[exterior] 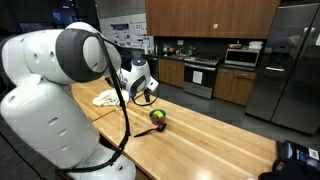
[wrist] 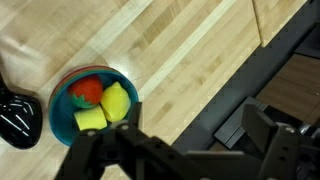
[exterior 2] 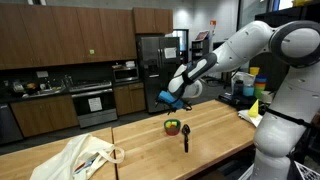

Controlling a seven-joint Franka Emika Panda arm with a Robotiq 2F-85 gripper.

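My gripper stands open above the wooden table, its dark fingers apart at the bottom of the wrist view with some tabletop, the table's edge and the dark floor beyond visible between them. Left of it, partly behind the left finger, is a round bowl (wrist: 63,118), teal inside and reddish outside. Inside lie a red item (wrist: 86,92), a yellow rounded item (wrist: 115,101) and a paler yellow block (wrist: 90,118); more yellow shows below. From outside, the bowl (exterior: 157,117) sits on the table, below and beside the gripper (exterior: 147,98). A black utensil (wrist: 18,117) lies left of the bowl.
A white cloth (exterior 2: 82,158) lies on the table, well away from the bowl (exterior 2: 172,127). Much of the tabletop (exterior: 215,145) is bare. One table edge drops to a dark floor. Kitchen cabinets, a stove (exterior 2: 93,102) and a fridge stand farther back.
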